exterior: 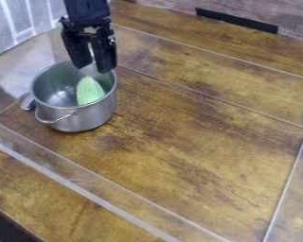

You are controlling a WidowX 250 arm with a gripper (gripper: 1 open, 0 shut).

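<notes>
My black gripper (90, 55) hangs over the back of a steel pot (65, 117) at the upper left, its fingers open, with nothing seen between them. A pale green object (90, 91) lies inside the pot, below and in front of the fingers.
The wooden table (199, 151) is bare to the right and in front of the pot. Clear strips or panel edges run along the left and right sides of the table.
</notes>
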